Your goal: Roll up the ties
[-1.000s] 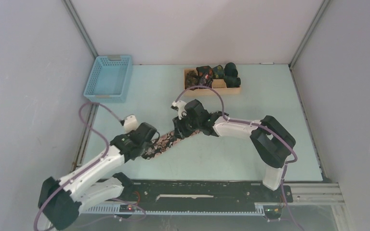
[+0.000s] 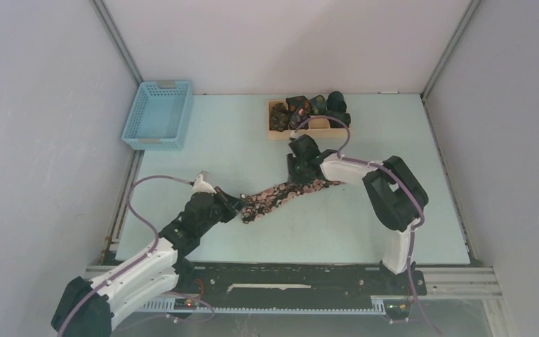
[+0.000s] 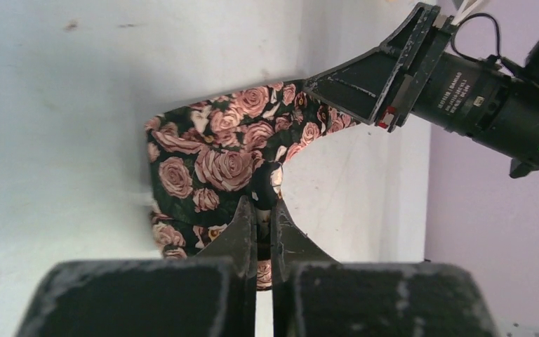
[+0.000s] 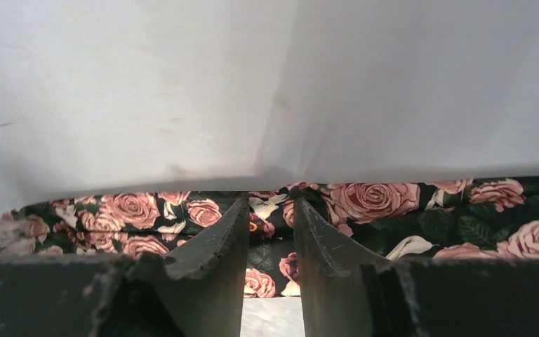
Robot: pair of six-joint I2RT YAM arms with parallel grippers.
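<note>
A black tie with pink roses point(image 2: 270, 201) lies slantwise across the middle of the table, its wide end at the left. At that end my left gripper is shut, with a small raised fold of the cloth pinched at its tips. Farther along the strip, my right gripper points down over the tie, its fingers parted. Flowered cloth point(image 4: 372, 203) shows between and beyond these fingers; whether they touch it I cannot tell. The right arm hides part of the tie in the top view.
At the back stands a wooden box point(image 2: 274, 135) holding several dark rolled ties point(image 2: 298, 105), with one cell showing empty. A blue basket point(image 2: 135, 116) sits at the back left, empty. Table surface is clear in front of the tie and at right.
Both grippers have moved to the right. The cloth's wide end has shifted right and slightly back, and its far end now lies nearer the front.
</note>
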